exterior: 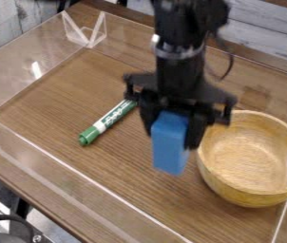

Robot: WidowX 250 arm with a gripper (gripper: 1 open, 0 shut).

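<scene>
My gripper (172,123) is shut on a blue block (172,147), held upright above the wooden floor of the workspace, just left of the tan bowl (254,185). The arm and gripper are blurred, so the fingertips are hard to make out. A green and white tube (105,123) lies on the wood to the left.
The bowl takes up the right side, close beside the gripper. The wooden surface (57,171) is clear at the front left and behind the tube. Raised edges run along the left and back.
</scene>
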